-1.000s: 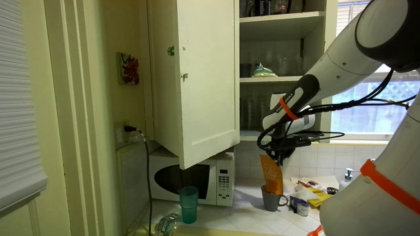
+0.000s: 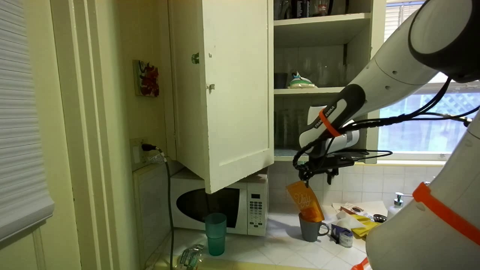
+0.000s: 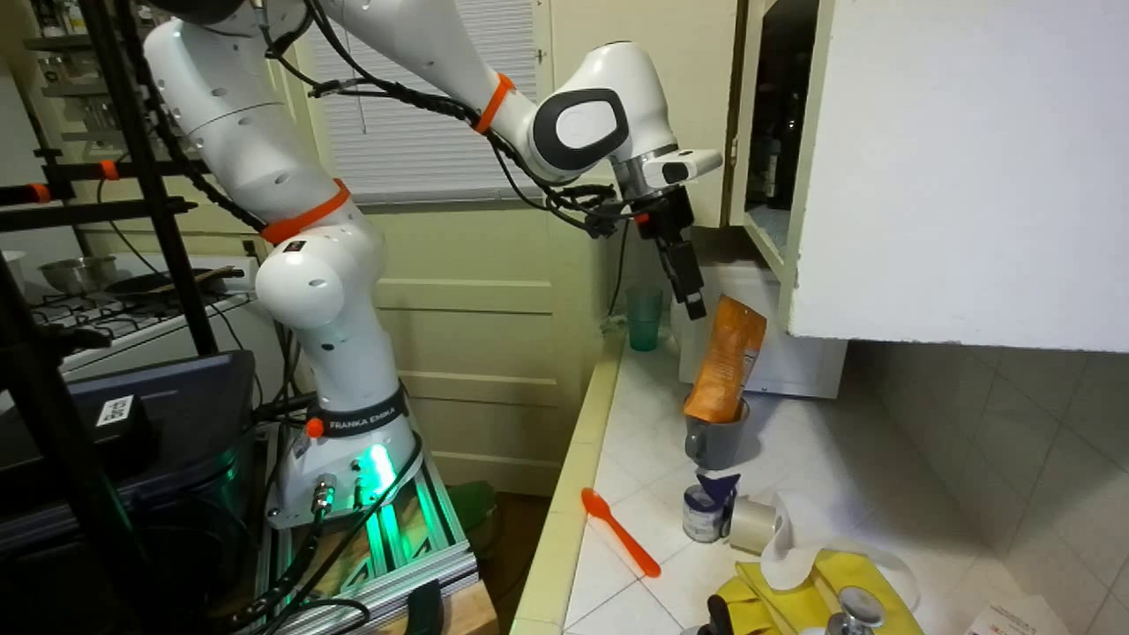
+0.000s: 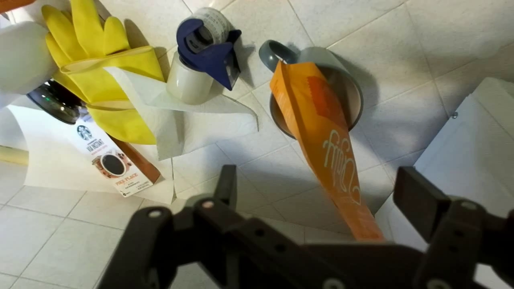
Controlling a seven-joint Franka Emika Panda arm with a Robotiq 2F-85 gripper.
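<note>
An orange pouch with white lettering [image 2: 305, 200] stands with its lower end inside a grey mug [image 2: 310, 231] and leans toward the microwave. In the wrist view, the pouch [image 4: 332, 144] slants out of the mug [image 4: 356, 96], its upper end reaching into the space between my spread fingers. My gripper is open, its fingertips apart from one another and neither visibly pressing on the pouch. Exterior view 2 has the gripper [image 3: 693, 307] just above and beside the pouch's top [image 3: 741, 317]. Whether a finger touches the pouch is hard to tell.
A white microwave [image 2: 256, 211] and a teal cup [image 2: 216, 234] stand left of the mug. The open cabinet door [image 2: 238, 90] hangs above. Tape rolls [image 3: 703, 513], yellow gloves [image 3: 863, 587] and a red spoon [image 3: 622, 533] lie on the counter [image 3: 646, 423].
The gripper's fingers have parted from their closer stance at the pouch's top. The pouch now leans further left in the mug; the mug stays put and the arm has barely moved.
</note>
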